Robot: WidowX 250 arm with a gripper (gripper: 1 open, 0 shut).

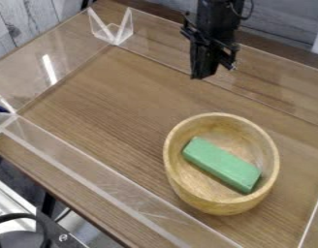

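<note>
A green block [221, 164] lies inside a round wooden bowl [255, 140] at the lower right of the table. My black gripper [205, 70] hangs from the top centre of the view, behind the bowl and apart from it, its narrow tip pointing down. Nothing shows held at the tip, and it looks shut.
A clear plastic piece [111, 27] stands at the upper left. Part of a black object [26, 225] shows at the lower left corner. The middle and left of the table are otherwise clear.
</note>
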